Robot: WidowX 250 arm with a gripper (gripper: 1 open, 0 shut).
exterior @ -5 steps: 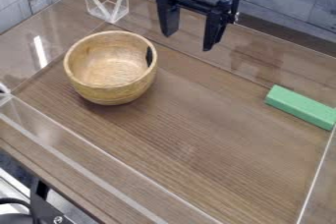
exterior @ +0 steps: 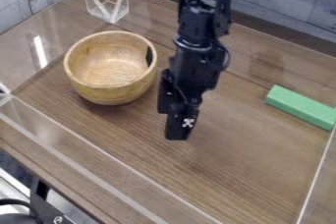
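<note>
My black gripper (exterior: 180,115) reaches down from the top centre to just above the middle of the wooden table (exterior: 184,179). Its fingers are parted and nothing shows between them. A light wooden bowl (exterior: 110,76) sits to its left, apart from it.
A green block (exterior: 300,106) lies at the right edge. A clear plastic stand is at the upper left. The front of the table and the area right of the gripper are clear.
The arm has come down from the back of the table toward the front, its gripper now lower and beside the bowl. The bowl and green block have stayed put.
</note>
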